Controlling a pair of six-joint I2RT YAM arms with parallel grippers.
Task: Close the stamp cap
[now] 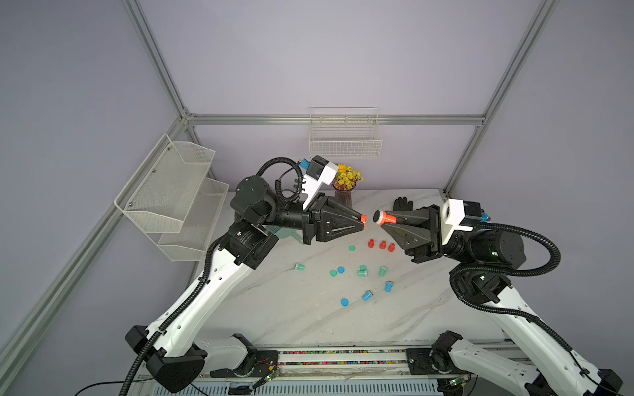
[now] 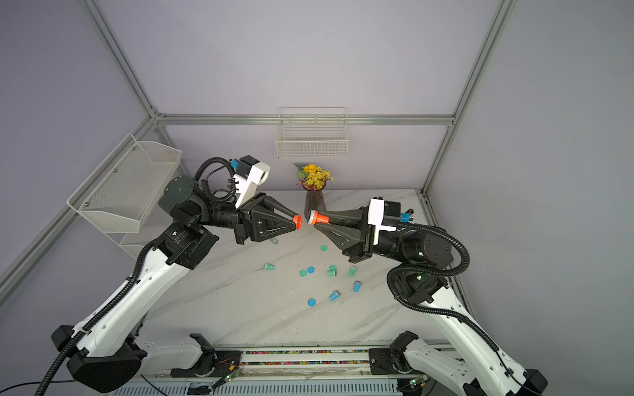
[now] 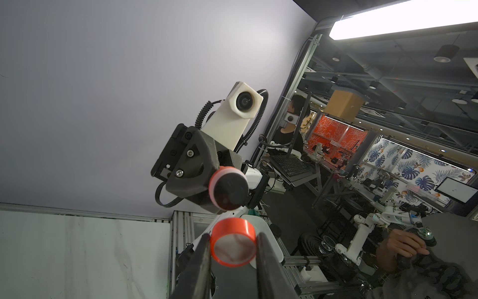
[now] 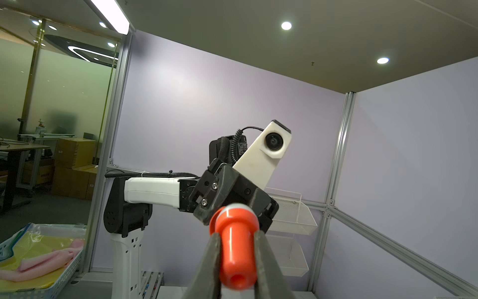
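Held above the table, my left gripper (image 1: 364,222) is shut on a red-orange stamp cap (image 3: 233,242); its closed top shows in the left wrist view. Facing it from the right, my right gripper (image 2: 318,223) is shut on a red stamp (image 4: 238,254) with a white rim and a dark end face (image 3: 231,190). In both top views a small gap separates cap and stamp, and they look nearly level. Seen from the right wrist, the cap edge shows just behind the stamp's white rim, slightly to its left.
Below on the table lie red stamps (image 1: 383,245), blue stamps (image 1: 368,295), green stamps (image 1: 383,270) and loose caps (image 1: 344,302). A flower vase (image 2: 315,198) stands behind the grippers. A black glove (image 1: 403,204) lies at the back right. The front of the table is clear.
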